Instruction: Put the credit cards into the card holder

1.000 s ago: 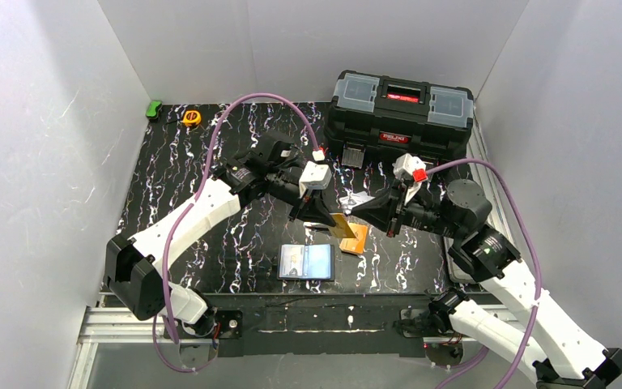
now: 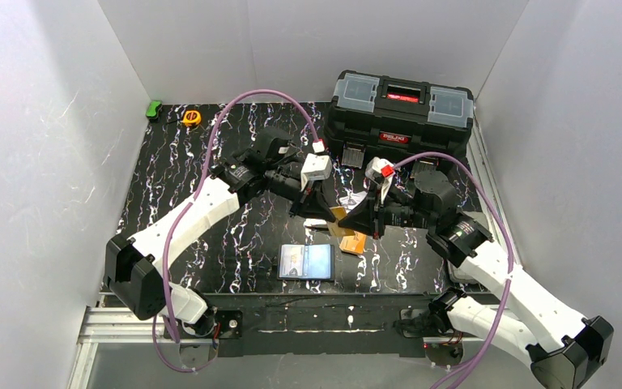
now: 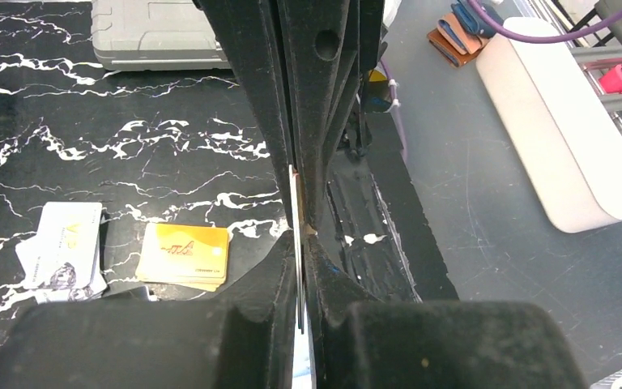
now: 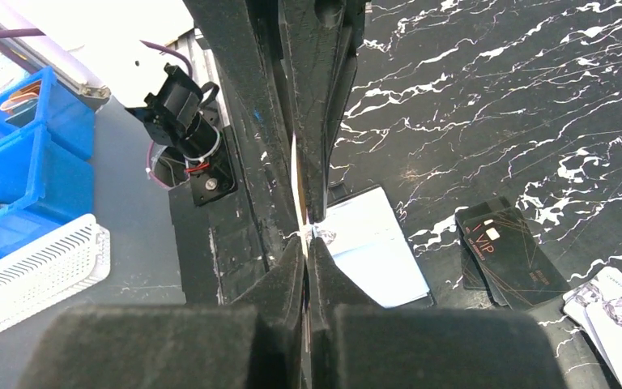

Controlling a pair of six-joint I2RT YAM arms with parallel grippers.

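Between my two grippers hangs a gold card [image 2: 337,214], seen edge-on in both wrist views. My right gripper [image 2: 347,226] is shut on it from the right. From the left, the fingers of my left gripper [image 2: 331,217] stand slightly apart around the same card, a narrow gap showing in the left wrist view. Below lies the open card holder [image 2: 306,262], with clear sleeves. Orange cards [image 3: 184,252] rest in a stack on the table, white cards [image 3: 66,246] beside them. Black cards [image 4: 509,247] show in the right wrist view.
A black toolbox [image 2: 401,117] stands at the back right. An orange tape measure [image 2: 191,118] and a green item [image 2: 154,110] sit at the back left. A grey case [image 3: 158,34] lies at the table's right side. Bare table surrounds the holder.
The right arm has moved left to the gold card, its fingers now closed on the card. The left arm has stayed nearly still.
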